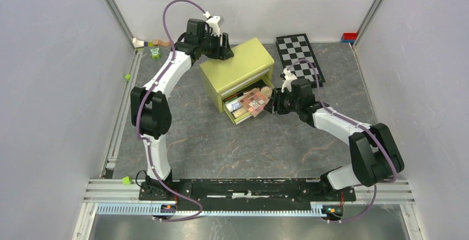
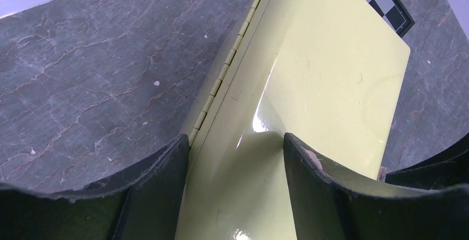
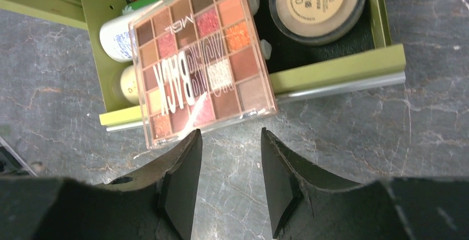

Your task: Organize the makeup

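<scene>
A yellow-green makeup box point(image 1: 238, 63) has a lower drawer point(image 3: 337, 74) pulled out, holding a round powder case point(image 3: 318, 2), a white cylinder point(image 3: 113, 38) and other items. An eyeshadow palette point(image 3: 202, 57) rests tilted across the drawer, overhanging its front edge. My left gripper is open over the box's back top corner, near the hinge; whether it touches is unclear. My right gripper is open just in front of the palette, with nothing between its fingers.
A checkerboard point(image 1: 293, 52) lies right of the box at the back. Small blocks lie at the back left. Red and blue trays point(image 1: 349, 37) sit in the back right corner. The front table is clear.
</scene>
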